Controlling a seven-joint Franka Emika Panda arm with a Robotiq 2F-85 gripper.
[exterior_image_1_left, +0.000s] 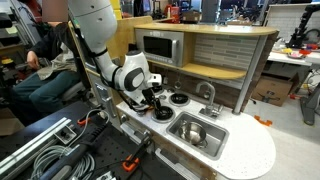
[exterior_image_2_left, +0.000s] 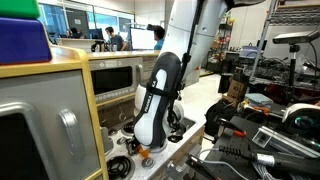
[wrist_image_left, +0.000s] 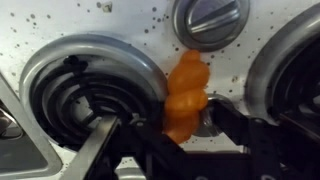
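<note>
An orange, lumpy object (wrist_image_left: 186, 95) lies on the white stovetop between two burners, seen in the wrist view. My gripper is low over it, with a dark finger on either side. The fingers stand part open, and whether the fingers touch the object is unclear. Its lower end is near the fingers. In exterior view 1 the white arm (exterior_image_1_left: 132, 78) reaches down to the counter's left part, where the gripper hides most of the object.
Black coil burners (wrist_image_left: 85, 100) flank the object, and a silver knob (wrist_image_left: 210, 18) sits just above it. Right of the stove are a sink (exterior_image_1_left: 200, 132) holding a metal pot and a faucet (exterior_image_1_left: 208, 92). A microwave (exterior_image_1_left: 158, 46) stands behind. Clear white counter (exterior_image_1_left: 245, 145) lies far right.
</note>
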